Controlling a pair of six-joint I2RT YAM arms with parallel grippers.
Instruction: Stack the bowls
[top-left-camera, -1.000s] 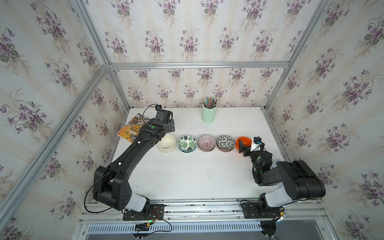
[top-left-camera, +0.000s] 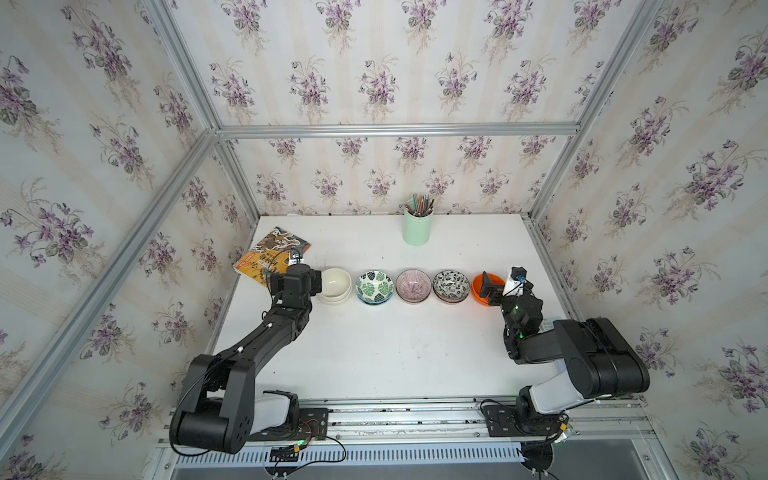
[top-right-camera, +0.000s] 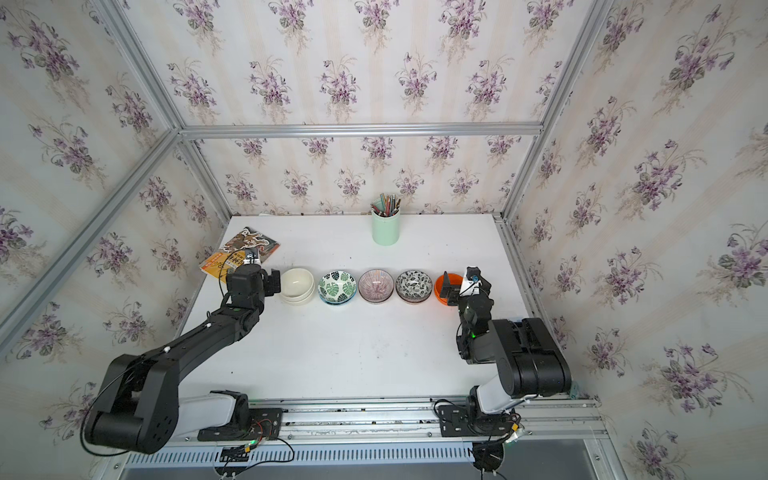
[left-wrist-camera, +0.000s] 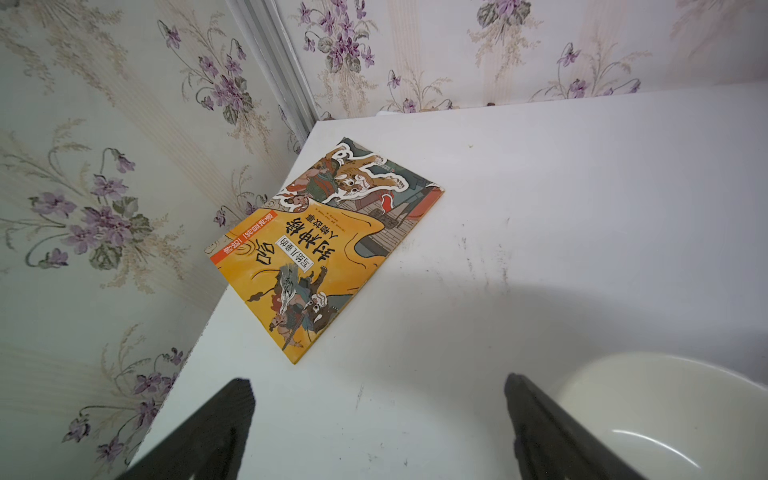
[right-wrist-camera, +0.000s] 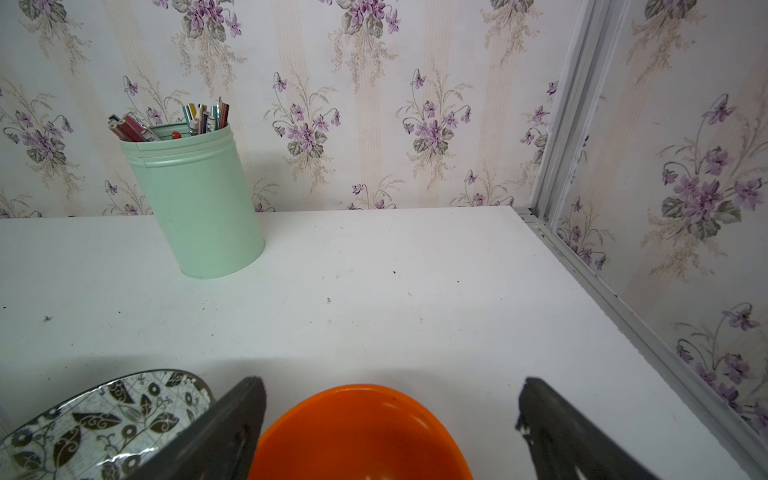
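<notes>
Five groups of bowls line the table in a row: cream bowls (top-left-camera: 336, 284), a green leaf-patterned bowl (top-left-camera: 374, 284), a pink bowl (top-left-camera: 413, 284), a black-and-white patterned bowl (top-left-camera: 451, 284) and an orange bowl (right-wrist-camera: 360, 432). My left gripper is open beside the cream bowls, which show at its lower right in the left wrist view. My right gripper is open over the near side of the orange bowl, with the patterned bowl to its left.
A green pencil holder (top-left-camera: 416, 229) stands at the back. A yellow book (left-wrist-camera: 296, 272) lies at the back left. The table's middle front is clear.
My left arm has pulled back toward the front and left, away from the back of the table. My right gripper has shifted very slightly.
</notes>
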